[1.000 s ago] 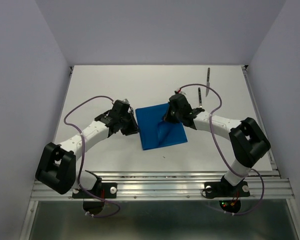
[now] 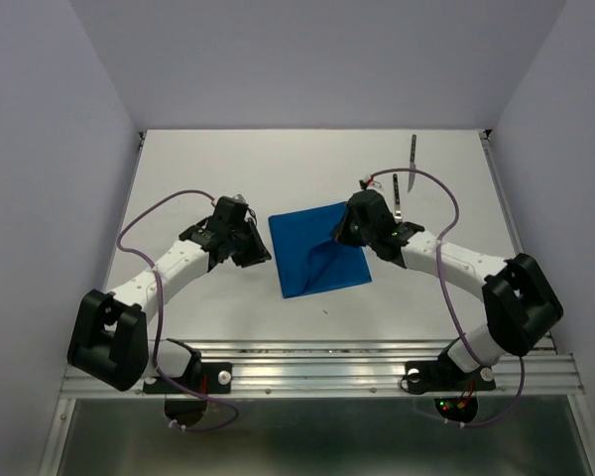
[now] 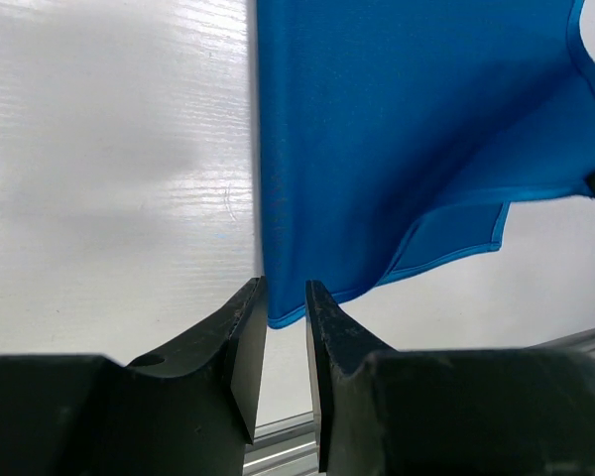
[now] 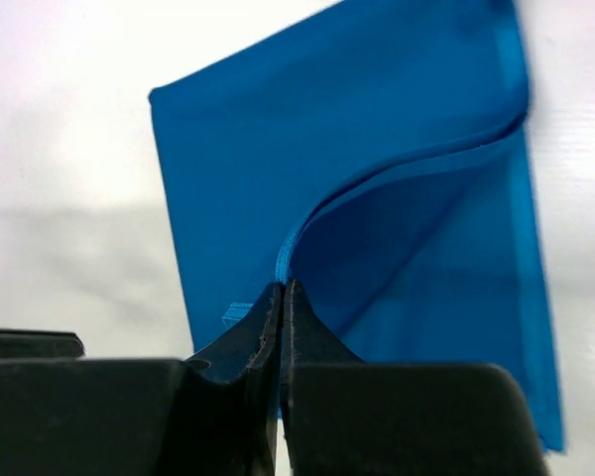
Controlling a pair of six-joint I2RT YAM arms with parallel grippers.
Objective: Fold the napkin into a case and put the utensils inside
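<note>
The blue napkin (image 2: 296, 243) lies flat on the white table, its right part lifted into a curved fold. My right gripper (image 2: 339, 239) is shut on that raised edge; in the right wrist view the cloth (image 4: 296, 241) runs down between its fingertips. At the napkin's left side hovers my left gripper (image 2: 267, 260). Its fingers stand a little apart in the left wrist view, near the napkin's corner (image 3: 283, 315), with no cloth between them. Two dark-handled utensils lie at the back right: a knife (image 2: 413, 164) and a shorter piece (image 2: 397, 198) whose kind I cannot tell.
The white table (image 2: 208, 164) is bare behind the napkin and to its left. A metal rail (image 2: 307, 362) runs along the front edge. The right arm (image 2: 456, 266) stretches over the table's right side, in front of the utensils.
Holding the cloth edge, my right gripper moved rightward and forward. The left gripper shifted slightly left.
</note>
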